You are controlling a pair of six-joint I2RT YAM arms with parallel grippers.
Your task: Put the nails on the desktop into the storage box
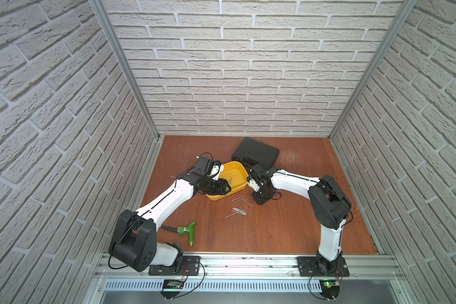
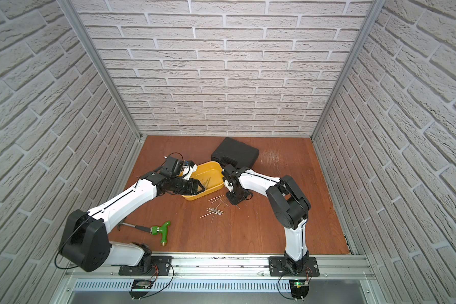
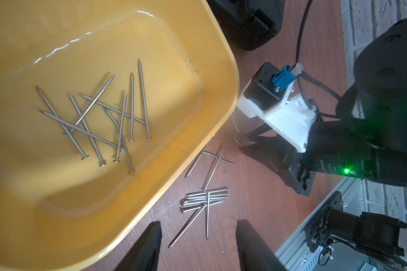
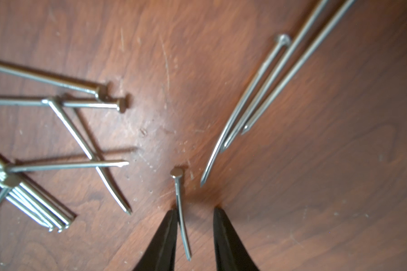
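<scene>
The yellow storage box fills much of the left wrist view, with several nails lying crossed on its floor. On the desktop just outside its wall is a loose pile of nails. My left gripper is over the box's near side in the top views, its fingers apart and empty. Low over the wood, my right gripper is part open. Between its fingertips, close by the left one, lies a single nail; I cannot tell whether they touch. Three slanting nails lie just ahead of it.
A black case stands behind the box. At the front left rests a green-handled tool. The right side of the desktop is clear. The right gripper works close to the box's right edge.
</scene>
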